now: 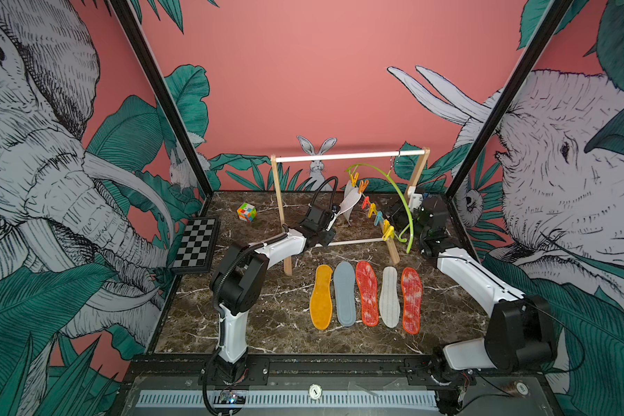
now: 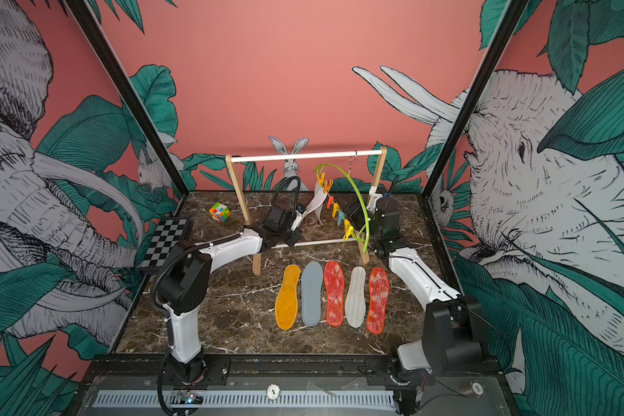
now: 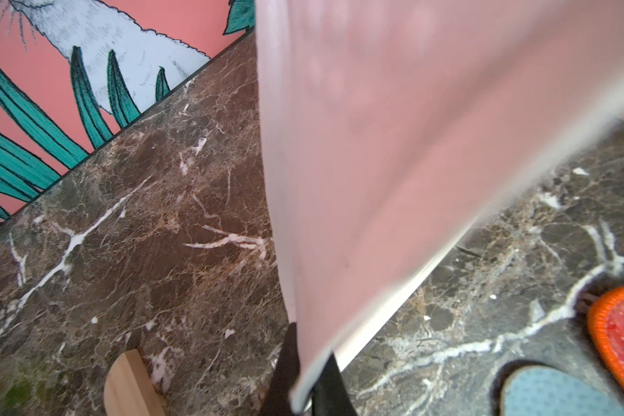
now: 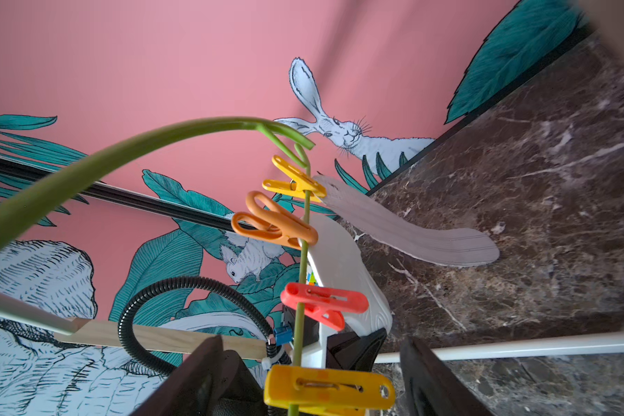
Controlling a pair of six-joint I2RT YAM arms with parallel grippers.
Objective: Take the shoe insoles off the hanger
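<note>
A green hanger [image 2: 360, 201] with colored clips hangs from the white rack bar [image 1: 339, 155]. A pale insole [image 1: 351, 197] hangs from clips near its back end, and in the left wrist view a pale insole [image 3: 409, 124] fills much of the frame, its lower tip at the fingers. My left gripper is shut on that tip. My right gripper is open around the hanger's clip row, a yellow clip [image 4: 329, 386] between its fingers. Five insoles lie in a row at the front, including a yellow one [image 1: 321, 296].
The wooden rack legs [image 1: 279, 201] and lower bar stand among the arms. A cube [image 1: 246, 212] and a checkered board [image 1: 192, 242] are at the left. The table's front left is clear.
</note>
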